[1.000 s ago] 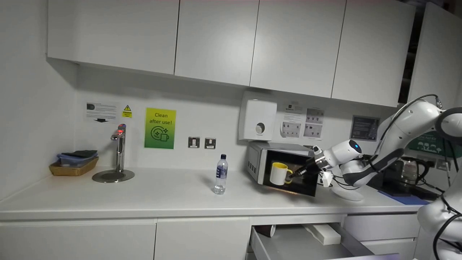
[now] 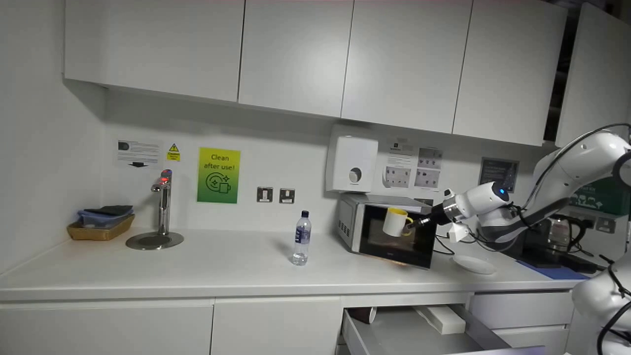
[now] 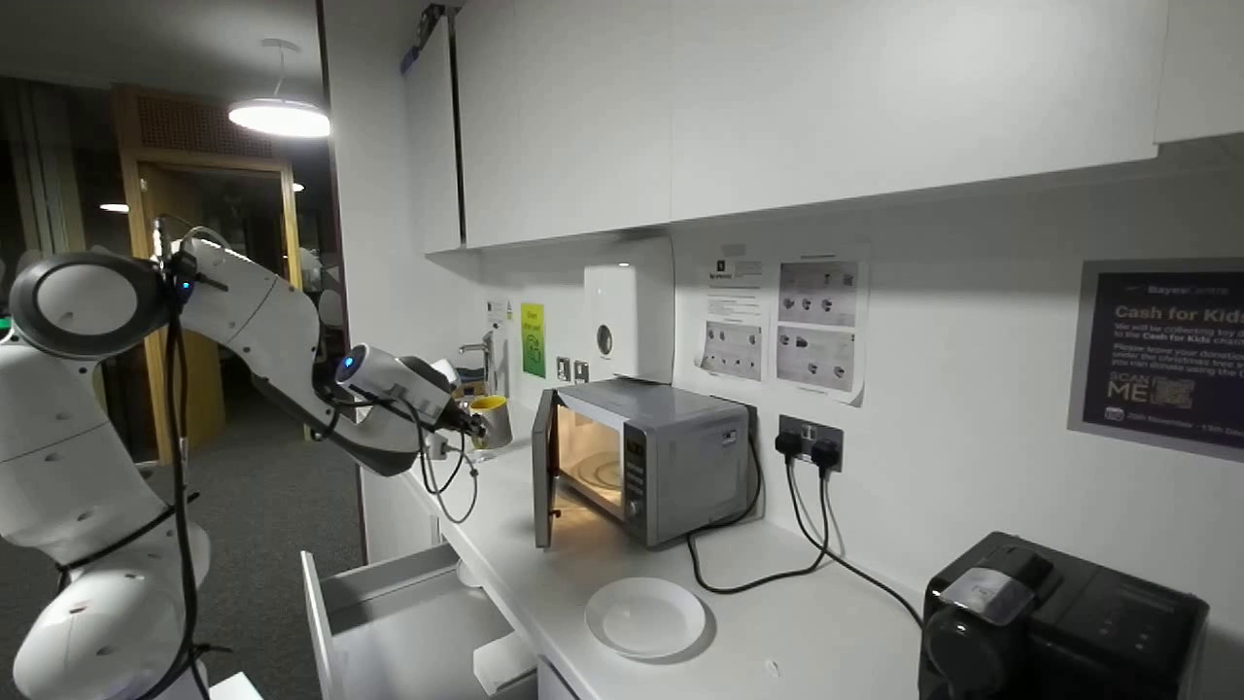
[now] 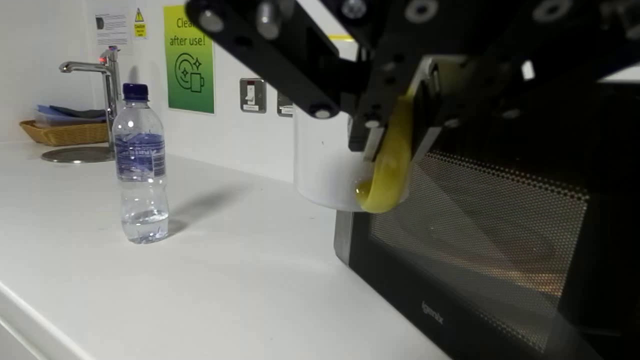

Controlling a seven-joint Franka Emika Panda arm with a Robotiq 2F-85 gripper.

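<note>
A white mug (image 2: 395,224) with a yellow inside and yellow handle (image 4: 393,162) hangs in the air, tilted slightly in exterior view 1. My gripper (image 2: 412,225) is shut on that handle, as the wrist view shows, with the mug body (image 4: 324,159) partly hidden behind the dark fingers. Behind the mug in exterior view 1 is the microwave (image 3: 700,467), its door (image 3: 544,472) swung open and its inside lit. What the mug may contain cannot be seen.
A water bottle (image 2: 301,239) stands upright on the counter (image 2: 195,269), left of the microwave. An empty white plate (image 3: 644,616) lies on the other side. Below, a drawer (image 2: 402,337) is pulled out. The left counter stretch is largely clear up to the tap (image 2: 164,207).
The arm has lifted the mug and carried it a little to the right in exterior view 1. The mug leans more now. Bottle, plate and drawer are unmoved.
</note>
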